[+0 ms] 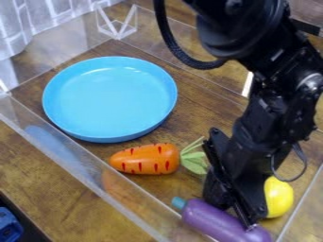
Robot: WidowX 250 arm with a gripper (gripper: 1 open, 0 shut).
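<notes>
My black gripper (235, 189) is low at the right, its tip down among the toys, between an orange toy carrot (142, 159) with pale green top and a purple toy eggplant (221, 223). A yellow toy (278, 198), perhaps a lemon, lies just right of it, partly behind it. The fingertips are dark and crowded; I see nothing clearly held between them.
A blue plate (108, 77) fills the upper left. Clear plastic walls border the wooden surface. A small blue object (7, 225) sits outside at the lower left.
</notes>
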